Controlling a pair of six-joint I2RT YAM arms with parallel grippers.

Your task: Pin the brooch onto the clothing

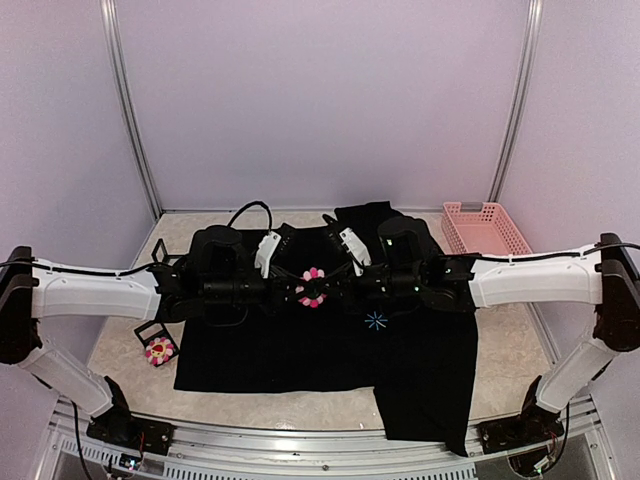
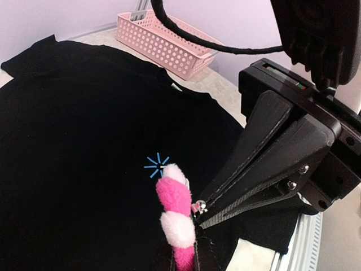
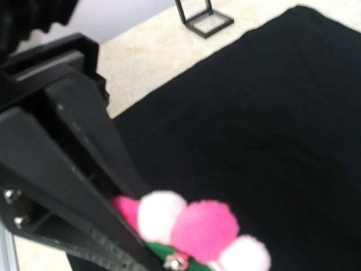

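Note:
A fluffy pink-and-white flower brooch [image 1: 312, 287] hangs above the black shirt [image 1: 300, 360], between the two arms. My left gripper [image 1: 294, 288] is shut on it from the left. Edge-on, the brooch's petals [image 2: 176, 220] show in the left wrist view. My right gripper [image 1: 340, 287] is shut, its fingertips [image 2: 210, 219] close against the brooch's back. A small silver fitting [image 3: 176, 261] on the green backing lies right by those fingers; whether any thin metal is between them cannot be seen. Blue radiating marks [image 1: 375, 321] are on the shirt.
A second flower brooch [image 1: 159, 350] rests by a black frame [image 1: 150, 330] at the left. At the back right stands a pink basket [image 1: 485, 230]. The shirt's lower area is clear.

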